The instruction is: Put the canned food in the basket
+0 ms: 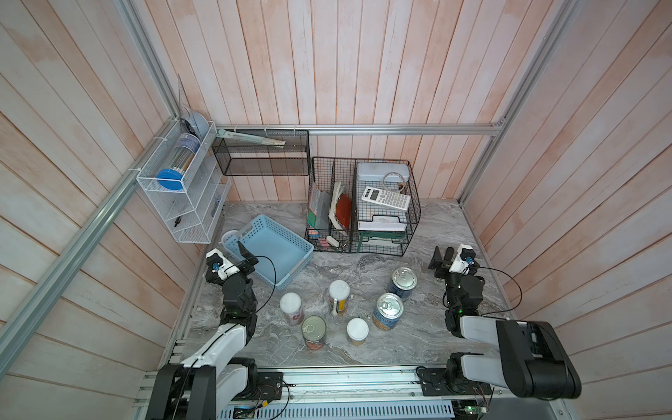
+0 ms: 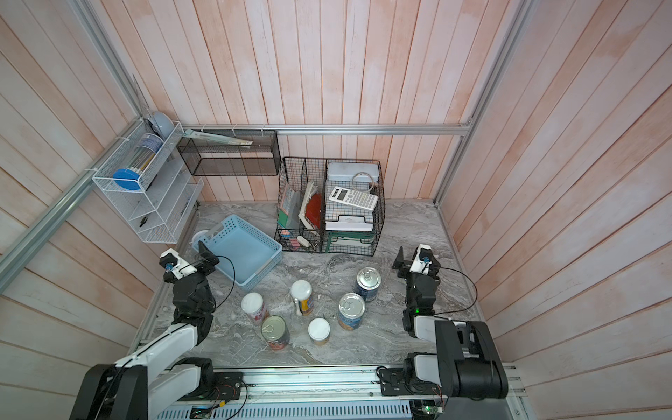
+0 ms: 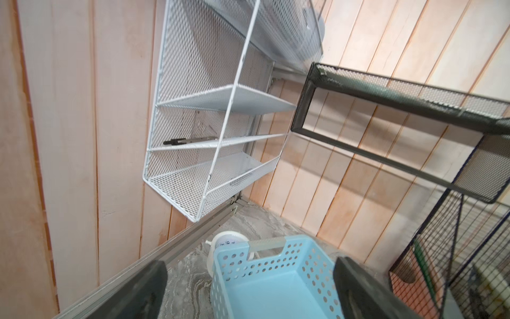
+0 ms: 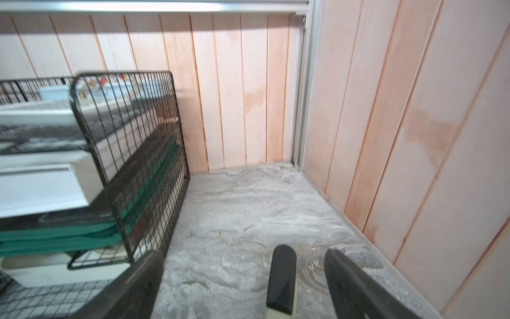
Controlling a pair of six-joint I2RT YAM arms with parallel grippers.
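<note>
The light-blue basket (image 1: 260,231) stands empty at the left of the table. In front of it, three metal-topped cans are spread out: a can with a greenish lid (image 1: 314,331), a blue-labelled can (image 1: 387,310) and a darker can (image 1: 402,281) farther back. Among them are white-lidded containers: one at the left (image 1: 291,308), a yellow-labelled one (image 1: 339,296) and a short one (image 1: 357,330). My left gripper is open beside the basket, with nothing held. At the right, clear of every can, my right gripper is open and empty.
Behind the cans stands a black wire rack (image 2: 329,203) holding books and a calculator. White wall shelves (image 1: 185,189) hang above the left side. A white mug (image 3: 228,242) sits behind the basket. A dark-topped object (image 4: 281,279) lies ahead of the right gripper. The back-right tabletop is mostly bare.
</note>
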